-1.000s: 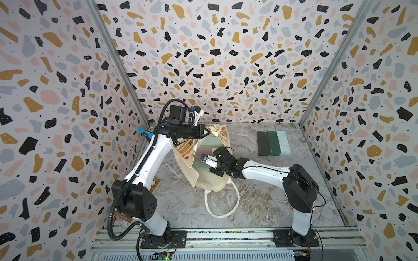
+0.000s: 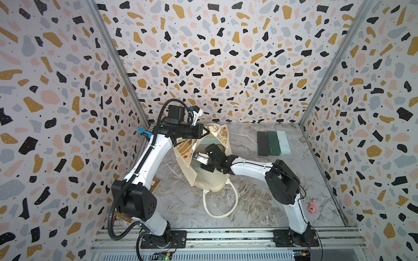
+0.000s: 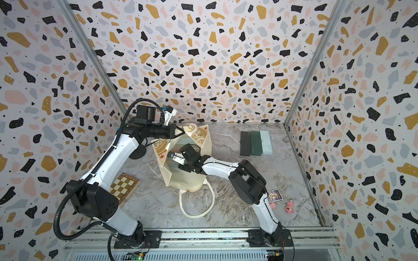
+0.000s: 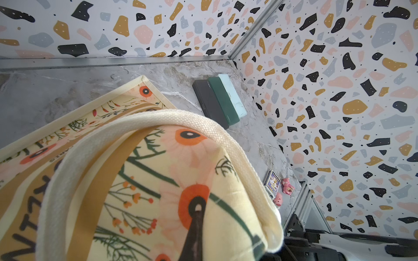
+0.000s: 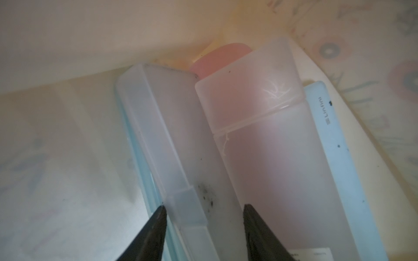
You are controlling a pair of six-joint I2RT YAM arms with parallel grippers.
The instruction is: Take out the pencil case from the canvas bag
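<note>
The cream canvas bag point(image 2: 206, 182) stands open towards me, its floral side raised at the far left. My left gripper is shut at that side's edge; one dark finger lies on the printed cloth and the other is hidden. Inside the bag, my right gripper is part open over a pale translucent pencil case point(image 5: 191, 130). One finger stands at each side of this case; contact is not clear. Close beside it lie another translucent case point(image 5: 278, 165) and a light blue case point(image 5: 344, 174).
Three cases lie on the table at the back right: black point(image 2: 263, 143), green point(image 2: 273, 143) and pale blue point(image 2: 283, 142). A chessboard point(image 3: 124, 187) lies at left, a pink toy point(image 3: 289, 206) at right. The bag's handle point(image 2: 219, 216) loops onto the table in front.
My right arm has moved left and back, deeper into the bag. The left arm and the raised side look still.
</note>
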